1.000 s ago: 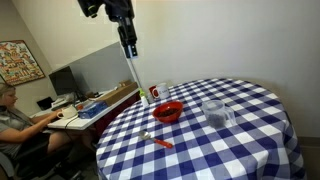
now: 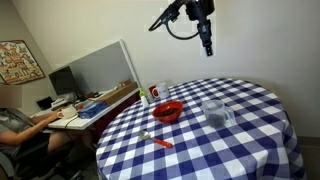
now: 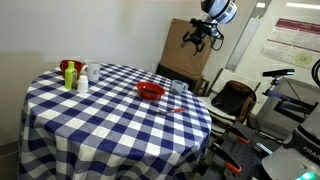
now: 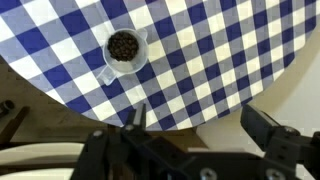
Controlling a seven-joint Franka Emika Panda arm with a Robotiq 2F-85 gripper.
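Note:
My gripper point(image 2: 181, 38) hangs high above the table at the right, its fingers wide apart and empty. In the wrist view, the dark fingers point(image 4: 138, 116) frame the edge of the checkered cloth. A clear container point(image 2: 215, 114) stands on the cloth below the gripper. Looking down, the wrist view shows a pale cup with a handle point(image 4: 107, 75), with dark brown pieces point(image 4: 123, 45) in it; it appears to be that container. Left of the container sits a red bowl point(image 2: 168, 111) with something dark inside. Nearer the front lies a spoon-like tool with a red handle point(image 2: 162, 143).
A blue-and-white checkered cloth point(image 2: 185, 160) covers the round table. Bottles point(image 3: 82, 82), a white mug point(image 3: 93, 71) and another red bowl point(image 3: 68, 65) cluster at one side. Broad areas of cloth lie clear. A person point(image 2: 15, 130) sits beyond, at the left.
My gripper has travelled rightward in exterior view 1, from above the left of the red bowl to near the clear container. It stays high and empty. The table objects have not moved.

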